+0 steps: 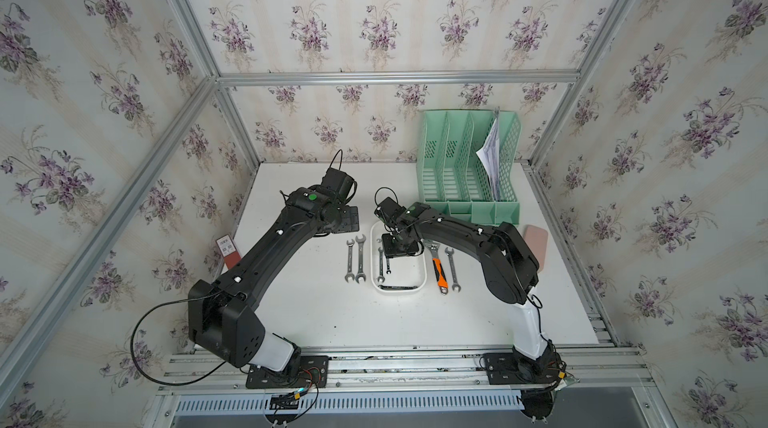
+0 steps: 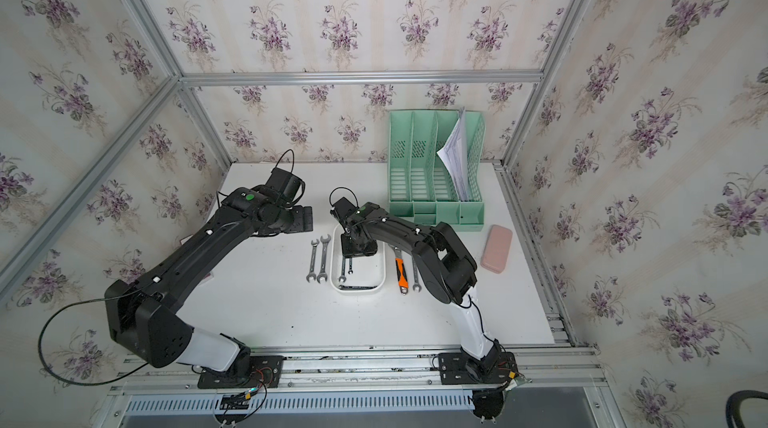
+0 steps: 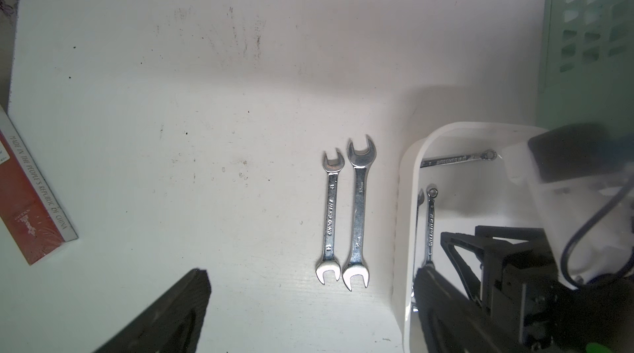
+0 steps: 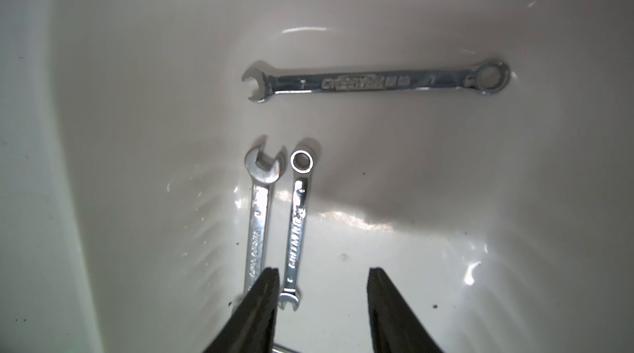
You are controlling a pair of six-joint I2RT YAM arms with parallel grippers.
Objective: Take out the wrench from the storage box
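In the right wrist view the white storage box (image 4: 409,254) holds a wrench lying crosswise (image 4: 369,81) near its back wall. Two more, an open-ended wrench (image 4: 258,221) and a small ring-ended wrench (image 4: 296,227), lie side by side along the left. My right gripper hangs over the box with its fingers apart and no tool between the fingers; the small wrench's lower end is close to the left finger. Left of the box, over the table, my left gripper is open and empty.
Two wrenches (image 3: 358,214) lie on the table just left of the box. An orange-handled adjustable wrench (image 1: 439,270) and another wrench (image 1: 453,269) lie to its right. A green rack (image 1: 468,207) stands behind. The front table is clear.
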